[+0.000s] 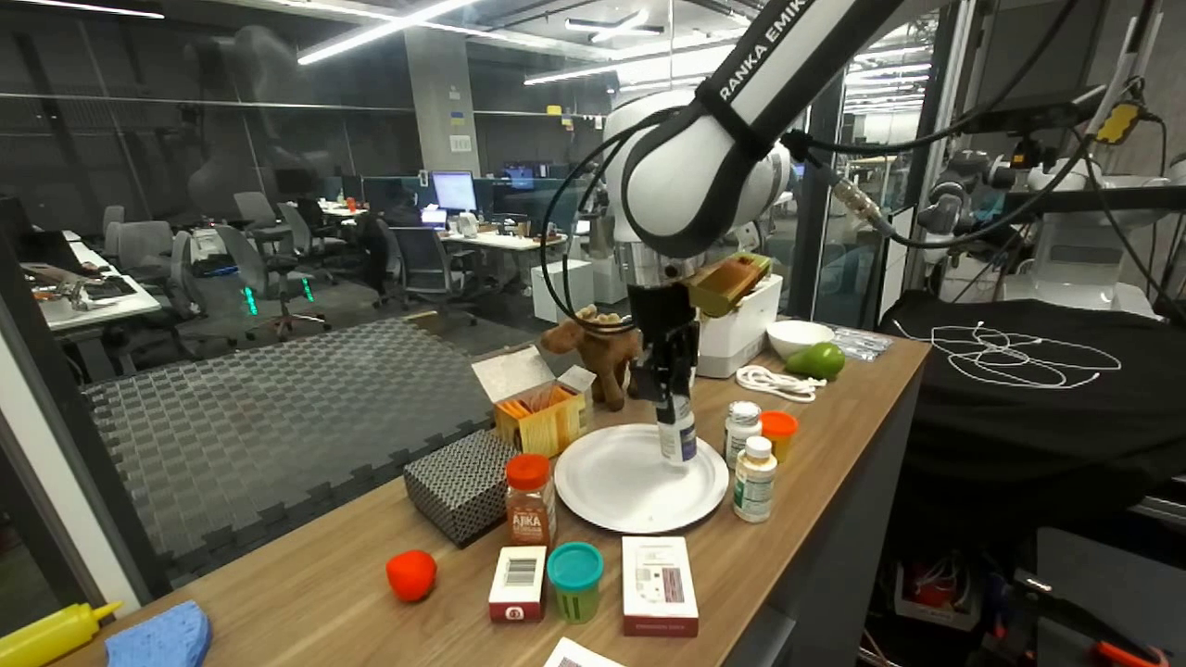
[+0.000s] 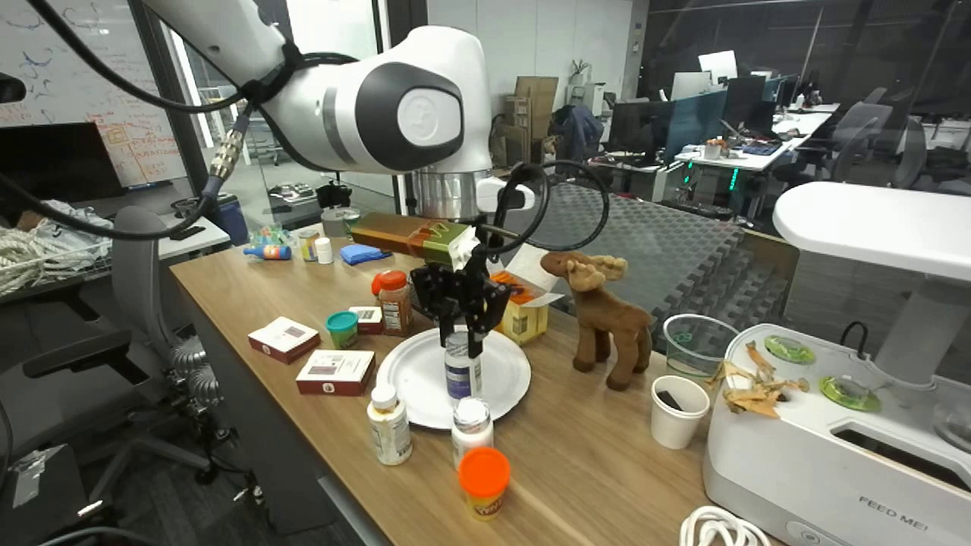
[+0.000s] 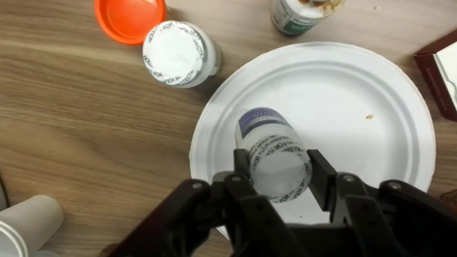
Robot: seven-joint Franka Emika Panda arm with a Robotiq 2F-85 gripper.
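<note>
A white bottle with a purple label (image 1: 677, 437) is clasped upright between the fingers of my gripper (image 1: 674, 402). In the wrist view the sealed top of this bottle (image 3: 280, 171) faces the camera, with the black fingers (image 3: 322, 173) pressed on both sides. Beneath it lies a round white plate (image 1: 606, 489). The bottle is over the plate's side nearest the other white bottles; whether its base touches the plate I cannot tell. In the second exterior view the bottle (image 2: 462, 371) stands out against the plate (image 2: 414, 364).
Close beside the plate stand two more white bottles (image 1: 753, 484) (image 2: 472, 428) and an orange-lidded tub (image 2: 483, 478). A spice jar (image 1: 530, 506), small boxes (image 1: 659, 589) and a teal-lidded tub (image 1: 574, 578) flank its other side. A plush moose (image 2: 605, 318) stands behind.
</note>
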